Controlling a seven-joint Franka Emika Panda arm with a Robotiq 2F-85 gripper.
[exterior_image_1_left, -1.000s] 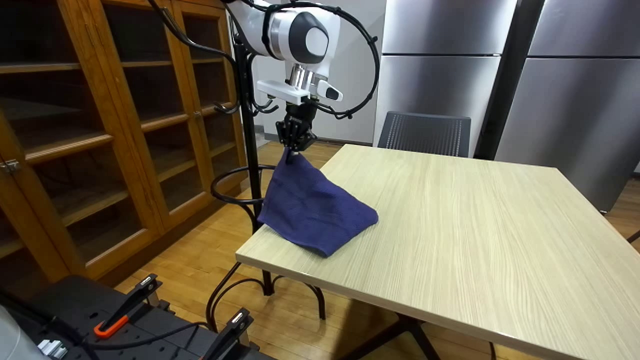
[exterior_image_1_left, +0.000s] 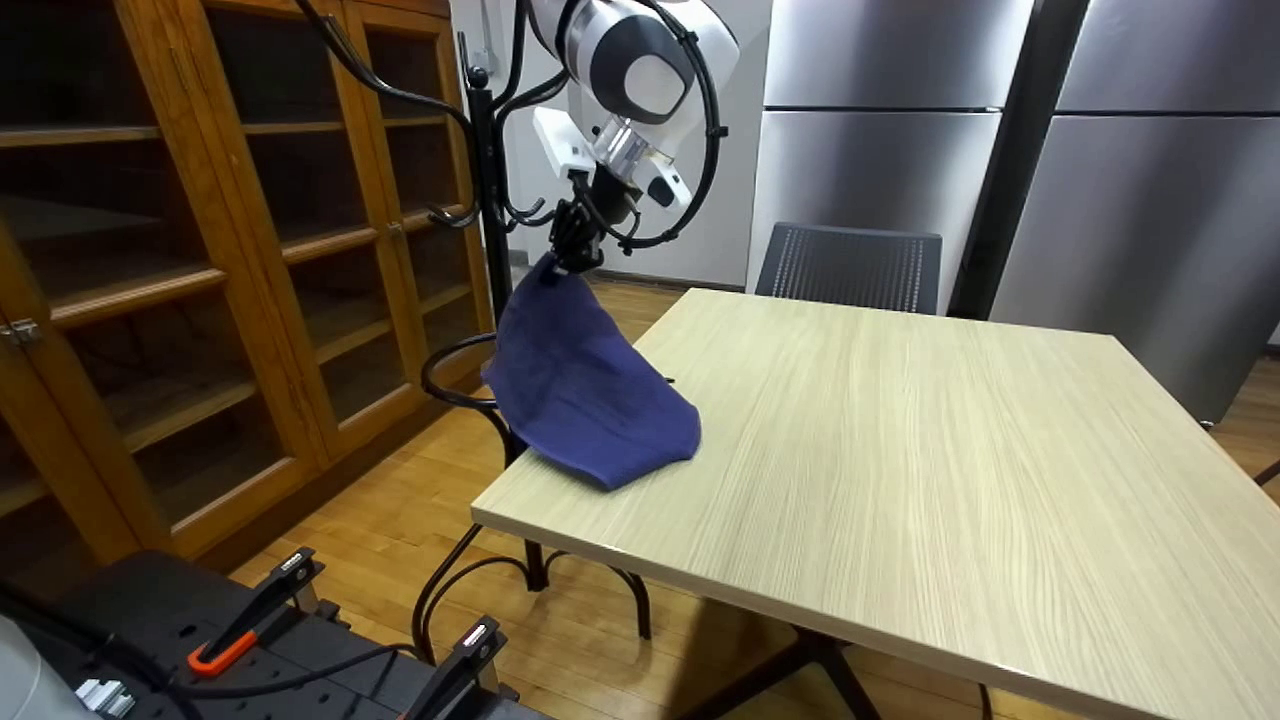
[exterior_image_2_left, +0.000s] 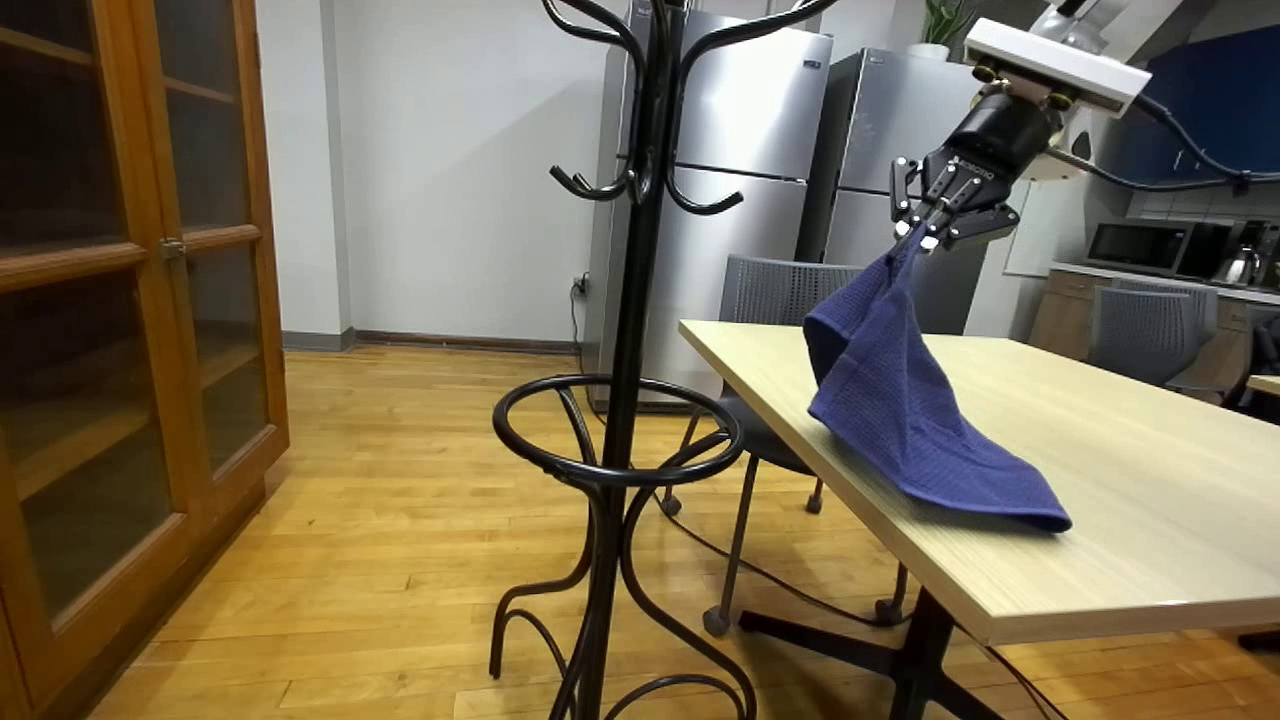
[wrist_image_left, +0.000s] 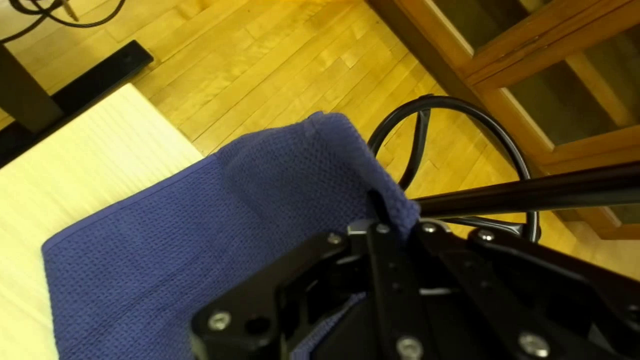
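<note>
A dark blue cloth (exterior_image_1_left: 588, 390) hangs by one corner from my gripper (exterior_image_1_left: 573, 258), which is shut on it above the table's left edge. In exterior view 2 the gripper (exterior_image_2_left: 921, 238) tilts down to the left, and the cloth (exterior_image_2_left: 900, 384) drapes from the fingertips with its lower end lying on the tabletop. The wrist view has the cloth (wrist_image_left: 180, 240) pinched between the fingers, its folded corner sticking out past them. Part of the cloth is hidden under the gripper there.
A black coat rack (exterior_image_2_left: 648, 240) with curved hooks (exterior_image_2_left: 708, 204) stands left of the table, close to the gripper. A glass-door wooden cabinet (exterior_image_1_left: 180, 240) is behind it. A dark chair (exterior_image_1_left: 852, 266) stands at the table's far side. Most of the tabletop is bare.
My gripper has risen a little, shifted left toward the coat rack and tilted. The cloth has come along, its lower end sliding left across the table.
</note>
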